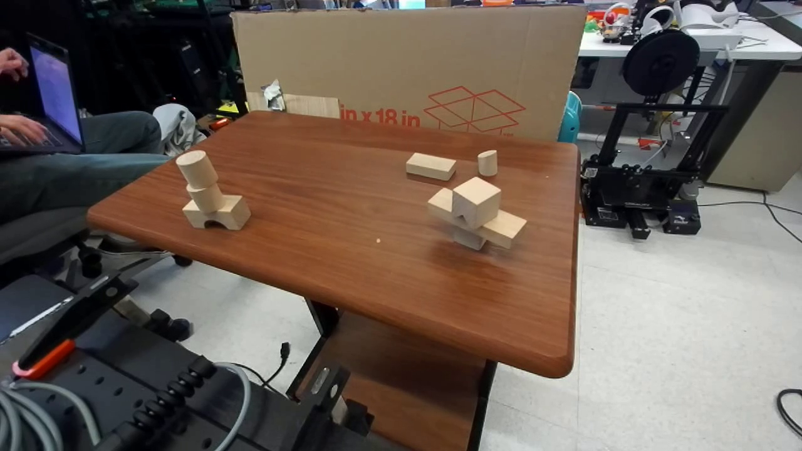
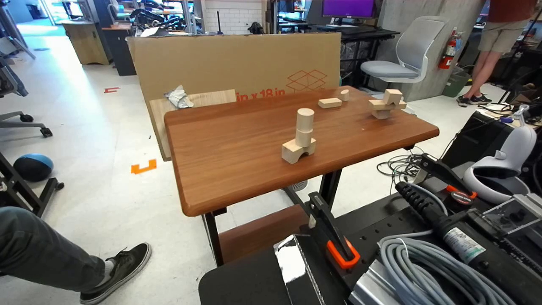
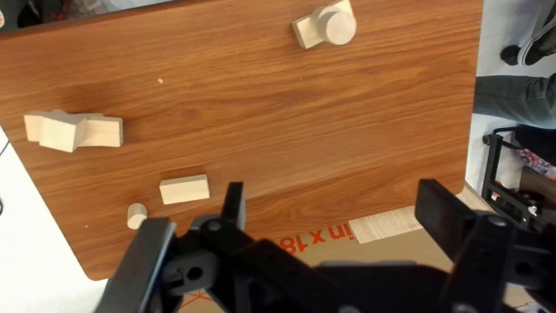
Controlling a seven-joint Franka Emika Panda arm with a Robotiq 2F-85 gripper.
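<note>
High over the table, my gripper is open, its fingers wide apart with nothing between them; neither exterior view includes it. A stack at one end has two cylinders on an arched block. Toward the other end, a plank lies across a small block, with a notched block on top. A rectangular block lies flat on its own, and beside it a small cylinder stands upright with a slanted top. In the wrist view, the rectangular block and small cylinder are left of my fingers.
A cardboard sheet stands along the table's far edge, with a thin wooden board and crumpled foil there. The middle of the brown table is bare. Someone with a laptop sits near one end.
</note>
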